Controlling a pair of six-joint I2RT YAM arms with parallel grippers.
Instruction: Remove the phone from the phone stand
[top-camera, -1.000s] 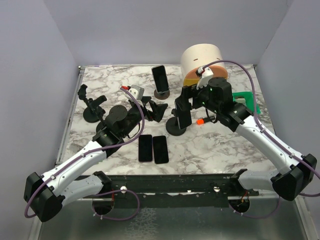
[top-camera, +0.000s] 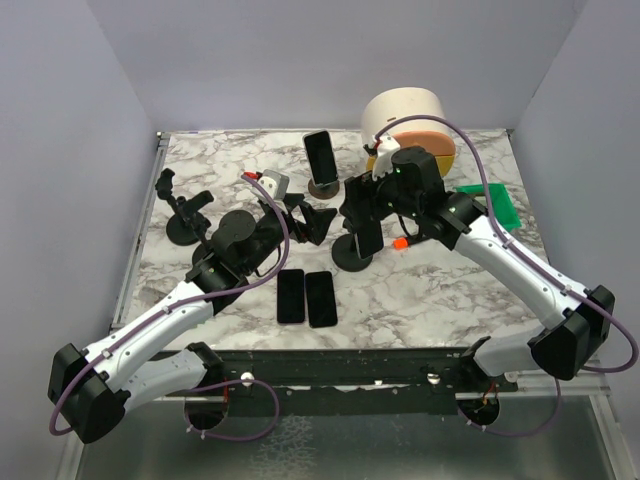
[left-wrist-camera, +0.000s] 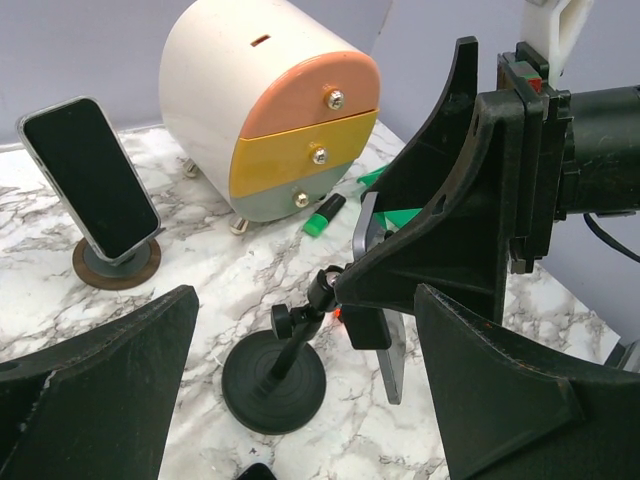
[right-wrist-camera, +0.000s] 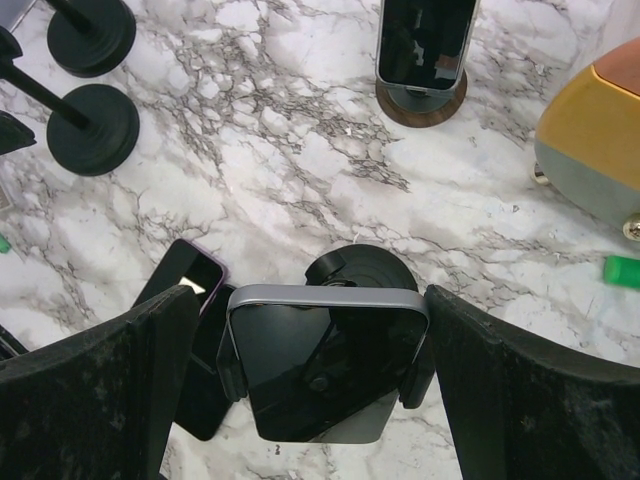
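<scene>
A phone (top-camera: 368, 239) stands on a black phone stand (left-wrist-camera: 260, 385) near the middle, its top edge toward my right gripper (top-camera: 360, 200). That gripper's open fingers straddle the phone (right-wrist-camera: 326, 370) from either side in the right wrist view; whether they touch it I cannot tell. My left gripper (top-camera: 310, 220) is open just to the left of the stand, with nothing between its fingers. A second phone (left-wrist-camera: 90, 175) stands on another stand at the back.
Two phones (top-camera: 321, 298) lie flat at the front. Black stands (top-camera: 182, 229) are at the left. A white drum with coloured drawers (top-camera: 400, 110) is at the back right, beside a green tray (top-camera: 500, 205). The front right is clear.
My right gripper has moved left over the phone's top, coming round it from the upper right. The left arm and the phone have not visibly moved.
</scene>
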